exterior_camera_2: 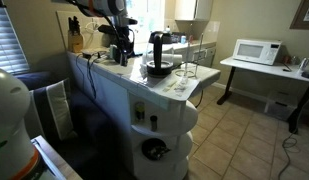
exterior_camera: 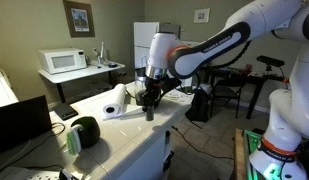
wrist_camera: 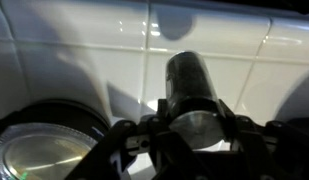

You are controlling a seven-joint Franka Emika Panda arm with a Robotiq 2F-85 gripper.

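Observation:
In the wrist view, a dark cylinder (wrist_camera: pixel 187 85) with a rounded metallic near end stands between the dark fingers of my gripper, which is shut on it. White tiles lie beneath. In exterior view 1 the gripper (exterior_camera: pixel 150 98) hangs over the white counter (exterior_camera: pixel 114 137), and the small dark cylinder (exterior_camera: pixel 150 113) points down from it. Whether its lower end touches the counter is hard to tell. From the other side, exterior view 2 shows the arm (exterior_camera_2: pixel 104 22) reaching over the far part of the counter; the cylinder is too small to make out there.
A round glass lid with a dark rim (wrist_camera: pixel 49 150) lies close beside the gripper. Also on the counter are a white roll (exterior_camera: pixel 114 101), a dark round pot (exterior_camera: pixel 87 130) and a green-and-white item (exterior_camera: pixel 73 140). The front counter stretch looks clear.

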